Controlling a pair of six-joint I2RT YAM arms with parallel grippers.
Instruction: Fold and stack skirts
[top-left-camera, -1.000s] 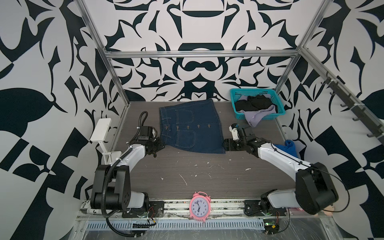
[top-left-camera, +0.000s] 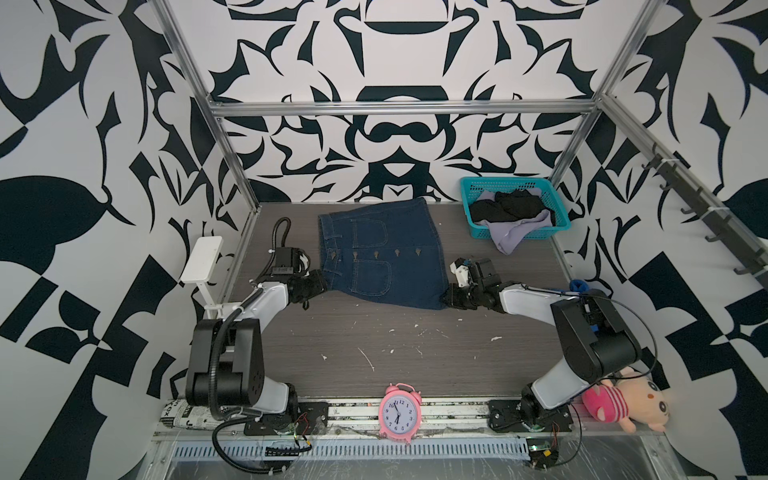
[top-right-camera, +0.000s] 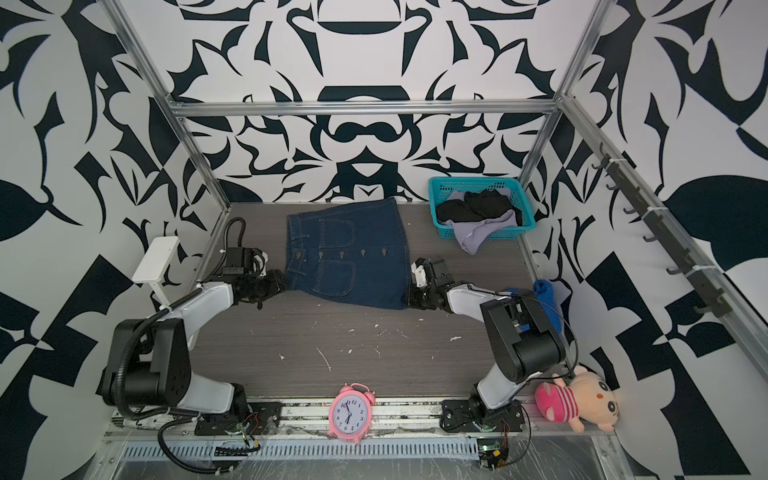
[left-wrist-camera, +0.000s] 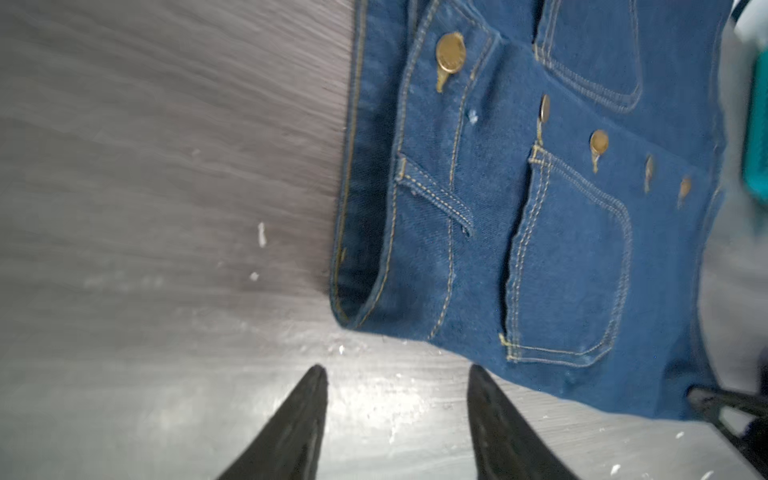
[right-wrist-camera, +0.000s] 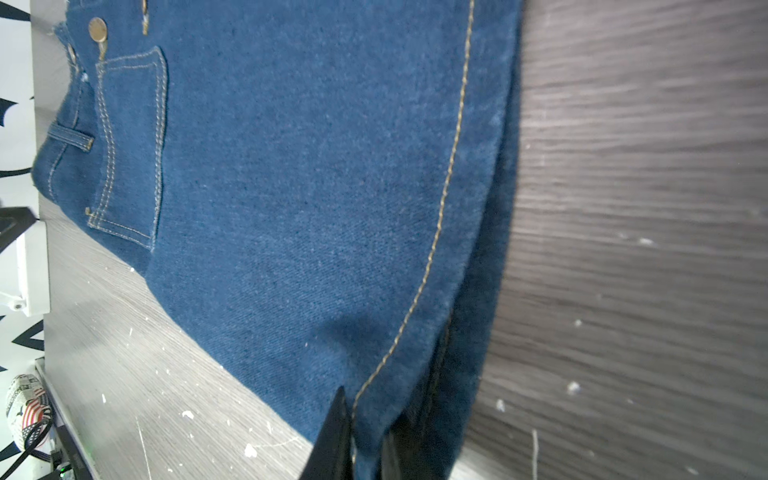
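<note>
A denim skirt (top-left-camera: 381, 248) with buttons and pockets lies spread on the table (top-left-camera: 400, 344), waistband to the left. My left gripper is open, a little apart from the waistband's near corner, nothing between its fingers. My right gripper is at the hem's near corner, the stitched edge of the skirt between its fingertips; whether it has closed on it I cannot tell.
A teal basket (top-left-camera: 472, 204) with black and lilac cloth stands at the back right. A blue cloth (top-right-camera: 544, 292) lies at the right edge, a pink alarm clock (top-right-camera: 349, 412) at the front. The front middle table is clear.
My right arm has swung inward and its gripper has moved down onto the skirt's near hem corner, which has shifted slightly. My left gripper has moved slightly left.
</note>
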